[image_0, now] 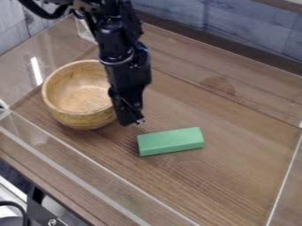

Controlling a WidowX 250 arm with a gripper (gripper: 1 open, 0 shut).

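A round tan wooden bowl [71, 93] sits on the left of the wooden table. My dark gripper [132, 119] is low over the bowl's right side, pointing down just right of its rim; it looks shut, with nothing visible between its fingers, though the tips are small and dark. A green rectangular block [171, 141] lies on the table to the right of and nearer than the gripper, apart from it.
The wooden table [224, 106] is clear to the right and at the back. A grey wall runs behind it. Cables lie off the table at the bottom left.
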